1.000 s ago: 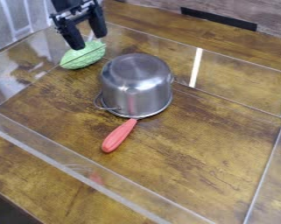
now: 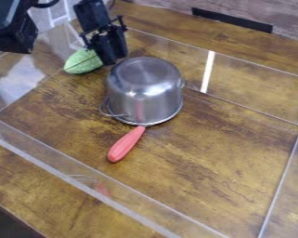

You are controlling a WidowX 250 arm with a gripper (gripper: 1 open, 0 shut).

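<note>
A steel pot (image 2: 144, 88) sits on the wooden table, its wire handle out to the left. Behind its upper left lies a pale green oblong object (image 2: 82, 62). My black gripper (image 2: 109, 48) is low at that green object's right end, close to the pot; I cannot tell whether it is open or holds anything. A pink-red handled tool (image 2: 125, 144) lies just in front of the pot.
The wooden table (image 2: 226, 167) is clear to the right and front. Pale strips run across it on the right and along the lower left. The dark arm comes in from the top left.
My gripper has come down to the green object's right end, beside the pot. The green object, pot and pink-red tool look roughly where they were.
</note>
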